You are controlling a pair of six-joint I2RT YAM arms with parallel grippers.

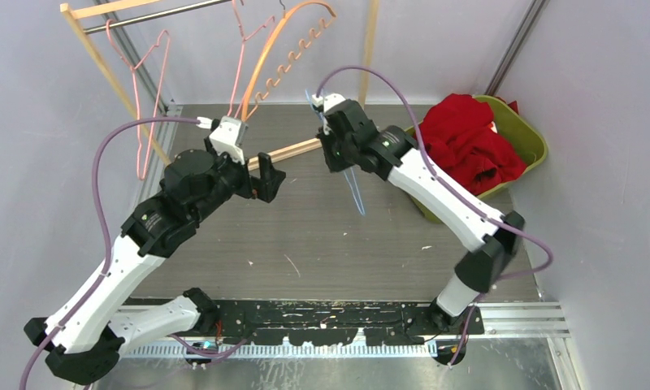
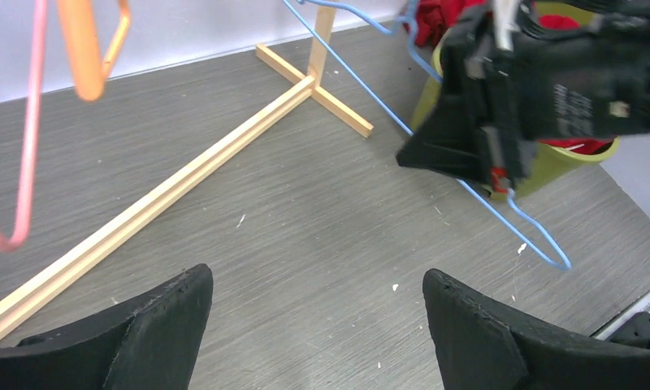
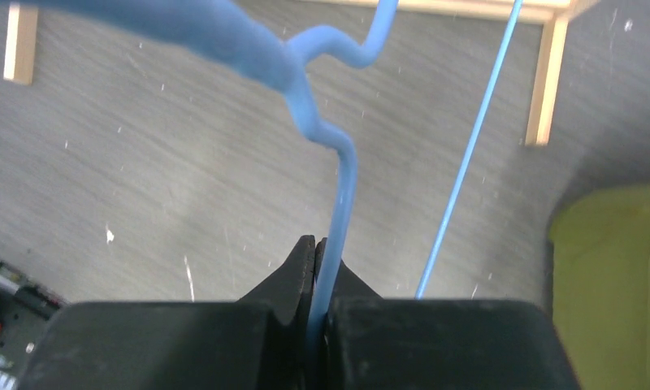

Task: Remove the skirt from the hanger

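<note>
A blue hanger (image 1: 354,192) hangs from my right gripper (image 1: 330,142), which is shut on it; in the right wrist view its bent wire (image 3: 338,187) runs into the fingers. No skirt shows on the blue hanger. My left gripper (image 1: 262,180) stands open below the rack, nothing seen between its fingers. In the left wrist view the right gripper is at the upper right, the blue hanger passing through it. Red cloth (image 1: 460,142) lies heaped in the green basket (image 1: 525,162); whether it includes a skirt I cannot tell.
A wooden rack with a metal rail (image 1: 151,16) stands at the back left, carrying pink hangers (image 1: 159,97) and an orange hanger (image 1: 269,45). Its base beam (image 2: 167,195) lies on the floor. The middle of the floor is clear.
</note>
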